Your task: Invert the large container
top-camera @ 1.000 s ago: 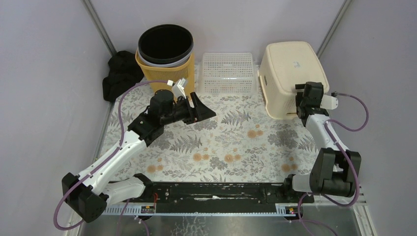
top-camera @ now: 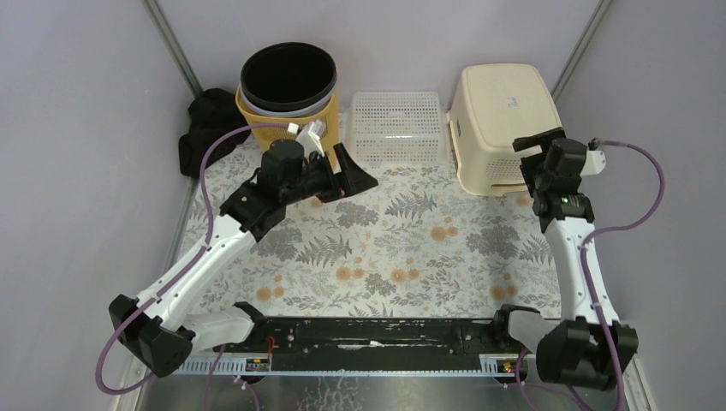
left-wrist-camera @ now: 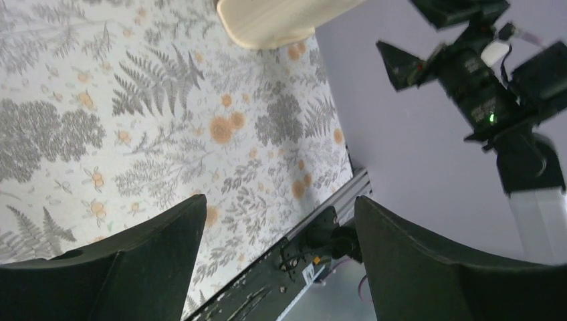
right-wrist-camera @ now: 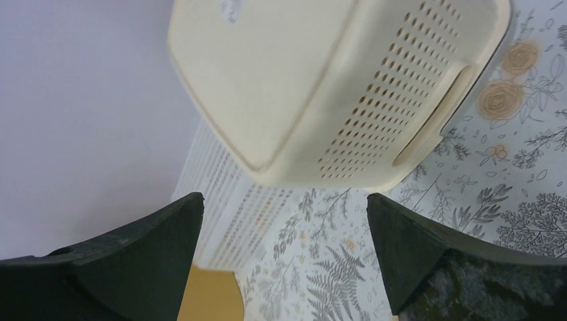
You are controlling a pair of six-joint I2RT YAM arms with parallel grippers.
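The large cream container (top-camera: 505, 103) stands at the back right, its flat closed face up and its rim down on the patterned mat. Its perforated side and handle slot show in the right wrist view, where the container (right-wrist-camera: 374, 100) lies beyond the fingers. My right gripper (top-camera: 527, 156) is open in front of the container's near right corner, with nothing between its fingers. Over the mat left of centre, well away from the container, my left gripper (top-camera: 353, 175) is open and empty. The container's (left-wrist-camera: 281, 20) lower edge appears at the top of the left wrist view.
Left of the cream container lies a white perforated basket (top-camera: 395, 128). Nested bins, a black one (top-camera: 289, 75) above a yellow basket (top-camera: 272, 128), stand at the back left beside a black cloth (top-camera: 210, 133). Grey walls close both sides. The mat's middle (top-camera: 394, 248) is clear.
The container has shifted back towards the rear wall. My right gripper has drawn away to the right and turned. The left gripper has shifted only slightly.
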